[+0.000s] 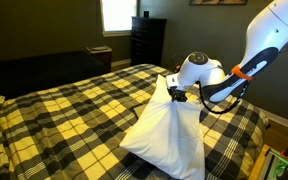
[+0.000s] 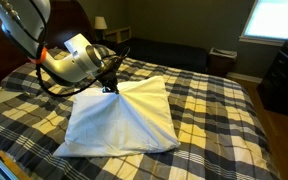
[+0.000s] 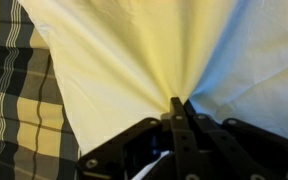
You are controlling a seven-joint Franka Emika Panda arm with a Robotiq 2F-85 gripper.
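Note:
A white cloth (image 1: pixel 166 137) lies over the plaid bedspread, its middle drawn up into a peak under my gripper (image 1: pixel 173 97). In exterior view 2 the cloth (image 2: pixel 124 125) spreads out on the bed, with folds running up to the gripper (image 2: pixel 110 90). Seen from the wrist, folds of the cloth (image 3: pixel 114 60) converge between the fingertips of my gripper, which is shut on a pinch of the fabric. The pinched bit itself is mostly hidden by the dark fingers.
The plaid bedspread (image 1: pixel 69 130) is bare to the left of the cloth in exterior view 1. Farther back stand a dark dresser (image 1: pixel 147 40) and a window (image 1: pixel 119 15). A wooden edge (image 1: pixel 284 124) runs near the arm's base.

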